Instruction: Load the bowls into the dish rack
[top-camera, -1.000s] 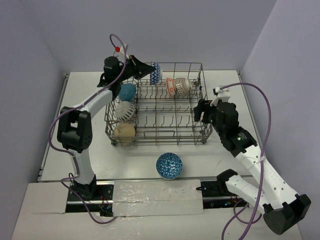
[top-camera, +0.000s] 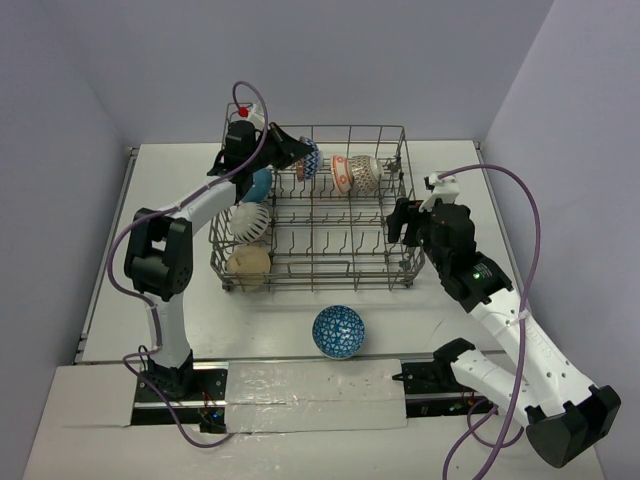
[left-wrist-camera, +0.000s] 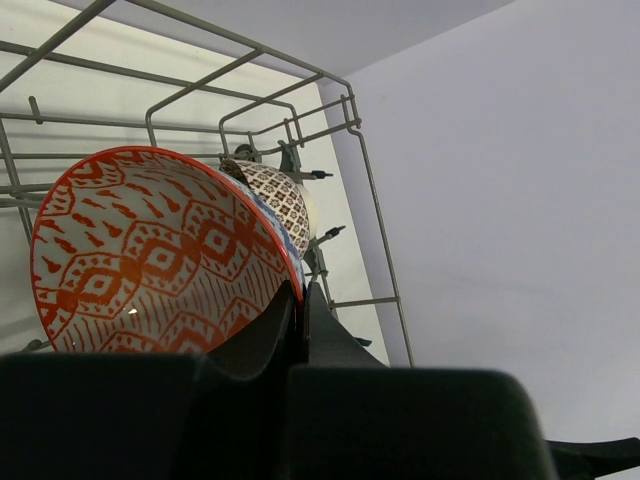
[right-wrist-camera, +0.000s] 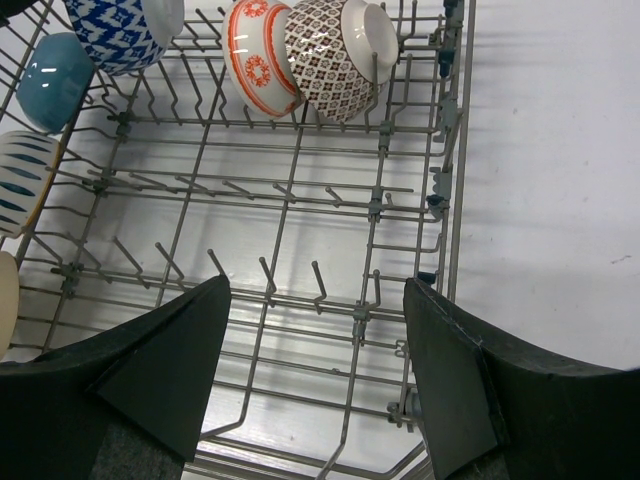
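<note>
The dish rack (top-camera: 312, 275) holds an orange-patterned bowl (right-wrist-camera: 258, 60), a brown-patterned bowl (right-wrist-camera: 325, 65), a teal bowl (top-camera: 258, 185), a striped bowl (top-camera: 250, 222) and a beige bowl (top-camera: 248, 265). My left gripper (top-camera: 298, 152) is shut on the rim of a blue zigzag bowl (right-wrist-camera: 120, 30) at the rack's back, orange-patterned inside (left-wrist-camera: 150, 250). My right gripper (top-camera: 398, 222) hangs over the rack's right side, part open, fingers (right-wrist-camera: 160, 360) apart with nothing between. A blue bowl (top-camera: 338, 330) lies on the counter before the rack.
The rack's middle and front-right tines are empty. Bare counter (top-camera: 160, 300) lies either side of the rack, with walls around the back and sides.
My left arm has moved slightly toward the front and right, carrying the zigzag bowl a little lower and leftward in the top view. The right arm has stayed still.
</note>
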